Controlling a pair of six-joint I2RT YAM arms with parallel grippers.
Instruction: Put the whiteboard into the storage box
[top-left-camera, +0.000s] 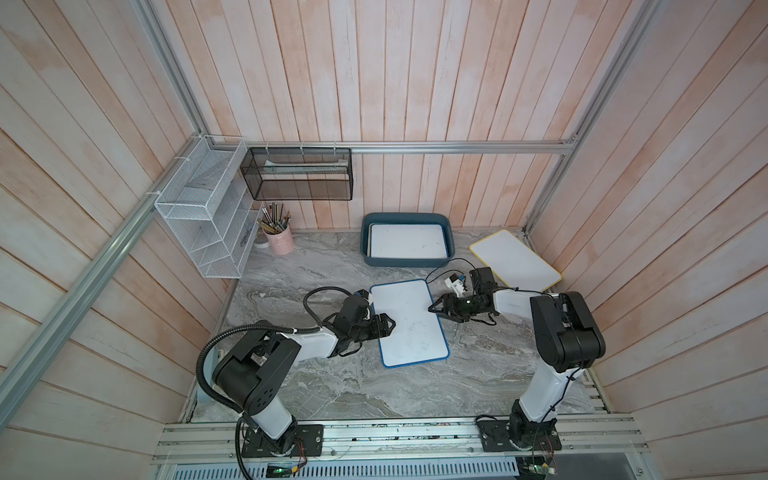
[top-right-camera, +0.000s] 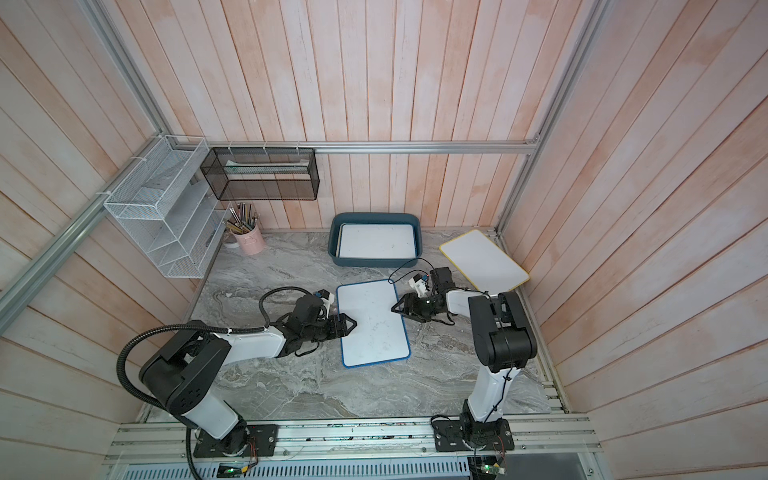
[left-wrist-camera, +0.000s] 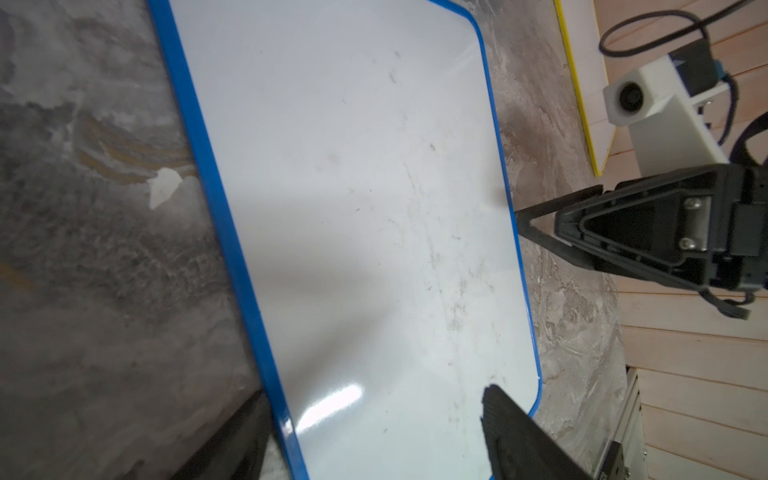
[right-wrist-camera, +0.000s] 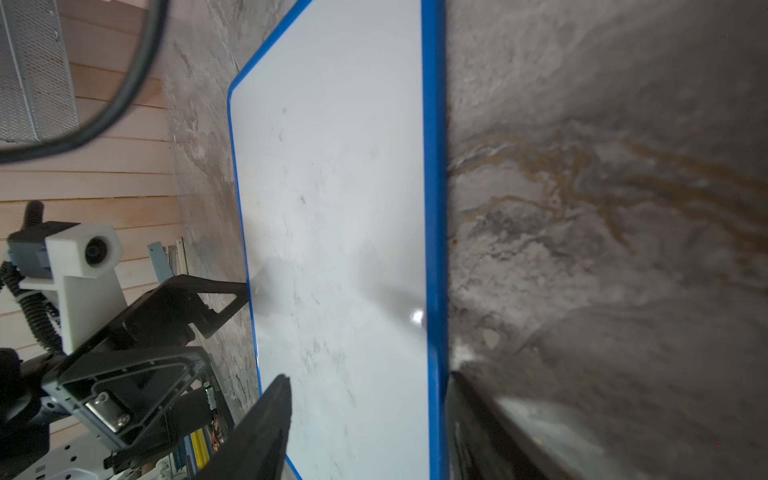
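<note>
A whiteboard (top-left-camera: 410, 324) with a blue edge lies flat on the marble table between the two arms. My left gripper (top-left-camera: 381, 326) is at the board's left edge, its fingers apart over that edge in the left wrist view, nothing seen held. My right gripper (top-left-camera: 437, 306) is at the opposite edge, fingers apart, one close by the blue rim in the right wrist view. Behind the board stands a teal storage box (top-left-camera: 406, 262) with white boards (top-left-camera: 406, 241) lying inside.
A yellow-edged board (top-left-camera: 516, 257) lies at back right. A pink pen cup (top-left-camera: 281, 242) stands at back left, beside white wire shelves (top-left-camera: 192, 200). A black mesh basket (top-left-camera: 296, 188) hangs on the back wall. The table in front of the whiteboard is clear.
</note>
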